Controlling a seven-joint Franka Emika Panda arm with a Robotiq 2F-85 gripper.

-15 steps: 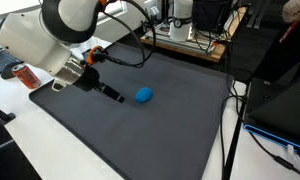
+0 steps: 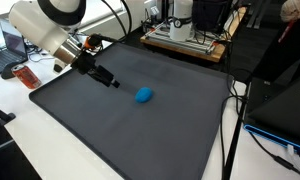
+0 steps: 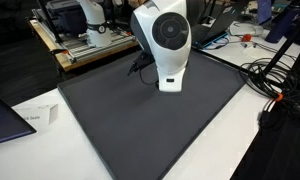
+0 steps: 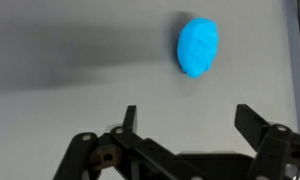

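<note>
A small bright blue object (image 2: 143, 95), rounded in outline, lies on the dark grey mat. In the wrist view the blue object (image 4: 197, 47) is above and between my spread fingers, clear of both. My gripper is open, with only bare surface between its fingertips. Seen from exterior view 1, the gripper (image 2: 108, 80) hangs low over the mat, to the left of the blue object. The white arm (image 3: 168, 50) hides most of the gripper in exterior view 2, and the blue object cannot be seen there.
An orange-red can (image 2: 26, 76) stands by the mat's left corner. Cables (image 3: 265, 80) lie beyond the mat's right edge in exterior view 2. Much of the mat (image 3: 160, 130) toward that camera is bare.
In exterior view 1 the arm and gripper have shifted left and toward the back of the mat, farther from the blue object. The blue object has stayed in place.
</note>
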